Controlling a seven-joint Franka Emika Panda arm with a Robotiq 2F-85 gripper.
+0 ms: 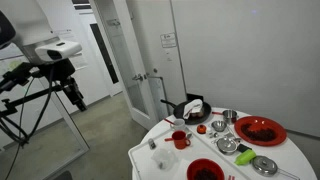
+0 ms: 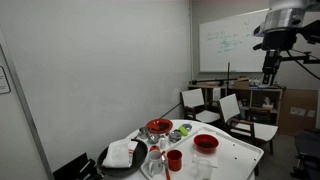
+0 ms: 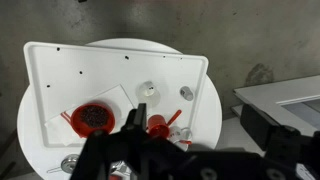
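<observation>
My gripper (image 1: pixel 76 97) hangs open and empty, high off the left side of the round white table. In exterior view 2 the gripper (image 2: pixel 269 74) is at the upper right, well above the tabletop. Looking down in the wrist view, I see a white tray (image 3: pixel 62 72) on the table. On it are a red bowl (image 3: pixel 93 116) with dark contents, a clear glass (image 3: pixel 148 90), a small metal cup (image 3: pixel 187 93) and a red mug (image 3: pixel 157 123). The dark fingers (image 3: pixel 135 125) fill the lower part and hide some of the table.
Toward the back of the table, a dark pan (image 1: pixel 203 107) has a white cloth (image 1: pixel 193 105) over it. Nearby stand a metal pot (image 1: pixel 230 116), a wide red dish (image 1: pixel 258 131), a green object (image 1: pixel 245 157) and a silver lid (image 1: pixel 265 165). Chairs (image 2: pixel 196 103) stand behind the table.
</observation>
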